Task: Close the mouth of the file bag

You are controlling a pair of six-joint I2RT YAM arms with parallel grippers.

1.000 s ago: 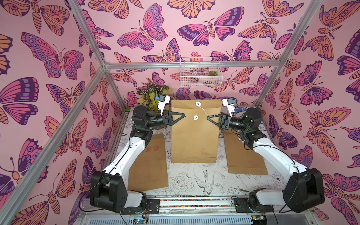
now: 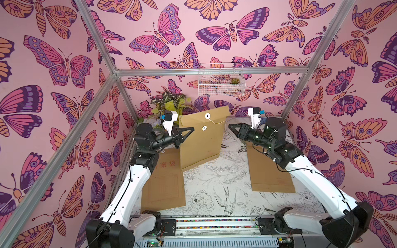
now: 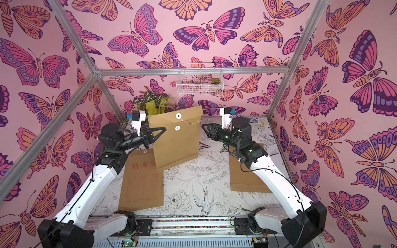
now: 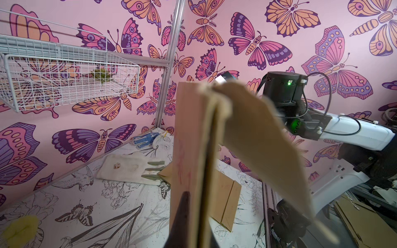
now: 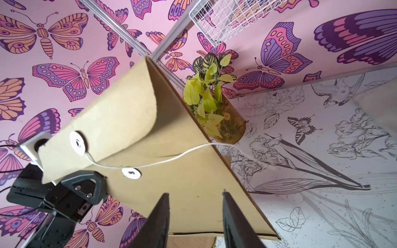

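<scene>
The kraft file bag (image 2: pixel 200 144) hangs upright and tilted, its left side in my left gripper (image 2: pixel 186 132), which is shut on it; the left wrist view shows the bag edge-on between the fingers. The flap (image 5: pixel 107 107) is folded over the front, with an upper button (image 5: pixel 77 142) and a lower button (image 5: pixel 131 172). A white string (image 5: pixel 173 157) runs from the upper button and trails loosely past the bag's right edge. My right gripper (image 3: pixel 210 130) is apart from the bag, to its right, fingers parted with nothing seen between them.
Other file bags lie flat at left (image 2: pixel 161 186) and right (image 2: pixel 270 177). A plant (image 5: pixel 206 95) stands at the back left. A wire basket (image 2: pixel 221 86) hangs on the back wall. The middle front of the table is clear.
My left gripper moved left with the bag, which turned and lost its square-on pose. My right gripper came away from the bag.
</scene>
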